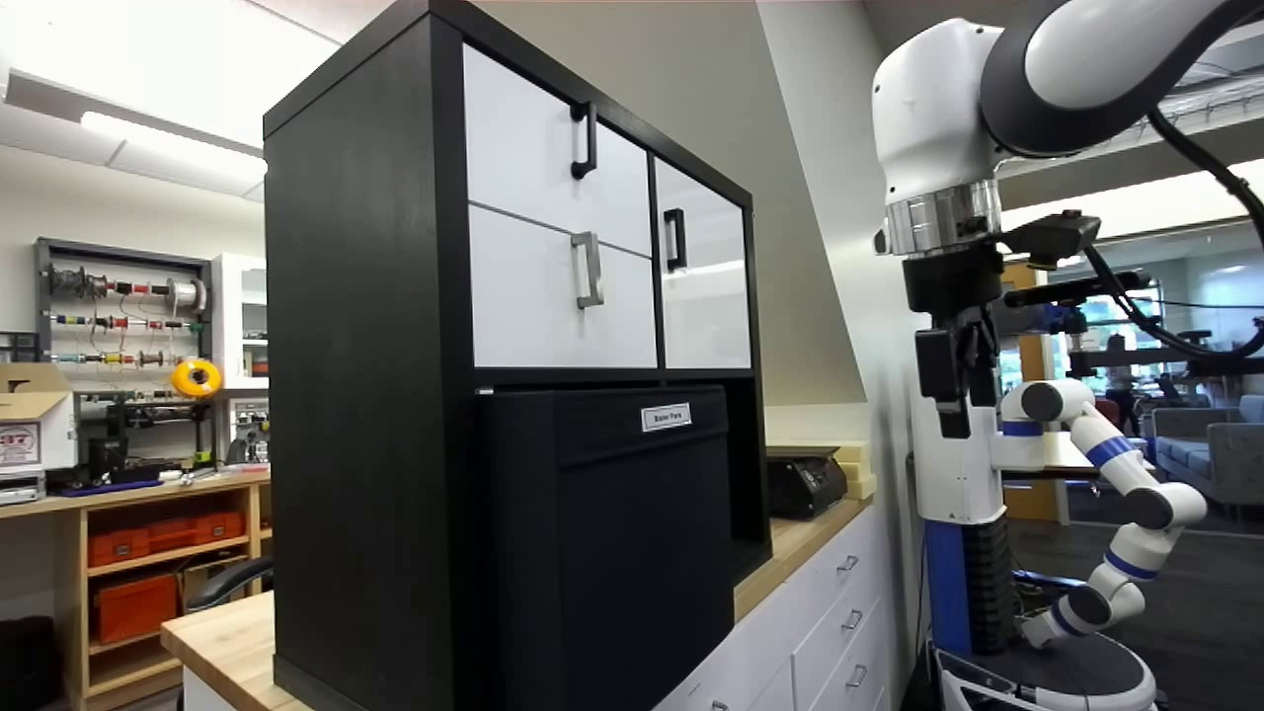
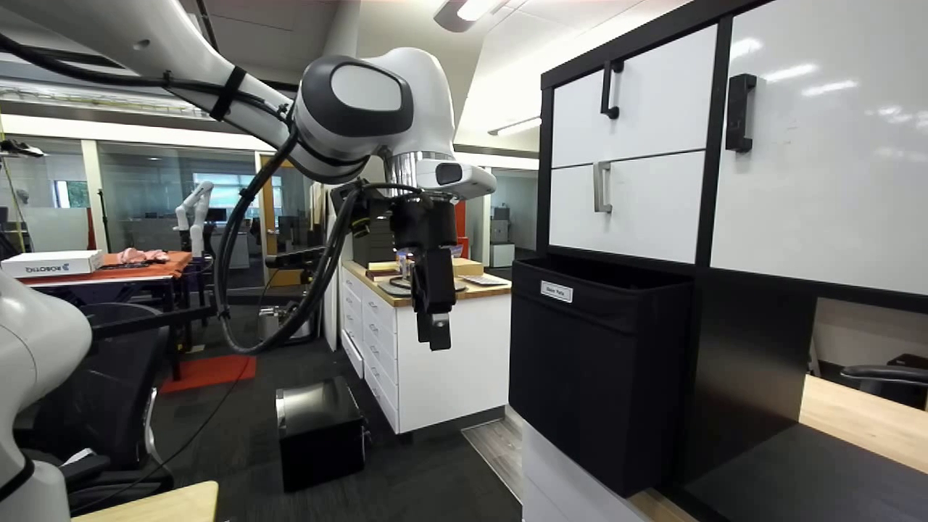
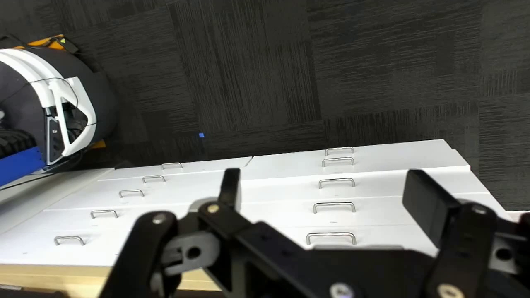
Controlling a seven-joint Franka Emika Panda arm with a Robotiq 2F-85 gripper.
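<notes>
Nothing lies between the fingers of my gripper, which stands wide open in the wrist view, pointing down over the floor and a row of white drawers. In exterior view 2 the gripper (image 2: 434, 335) hangs left of the dark cabinet (image 2: 546, 130), well apart from it. The cabinet has white fronts: an upper drawer with a black handle (image 1: 584, 140), a lower one with a grey handle (image 1: 588, 271), and a door with another black handle (image 1: 675, 239). All three fronts look closed. Below them a black fabric bin (image 2: 578, 374) with a label sticks out; its inside is dark and partly seen through the open top in exterior view 2.
White drawer units (image 3: 288, 193) with a wooden top run below the cabinet. A black box (image 2: 322, 435) is on the floor. Another white robot arm (image 1: 1114, 474) stands behind mine. Open air lies between my gripper and the cabinet.
</notes>
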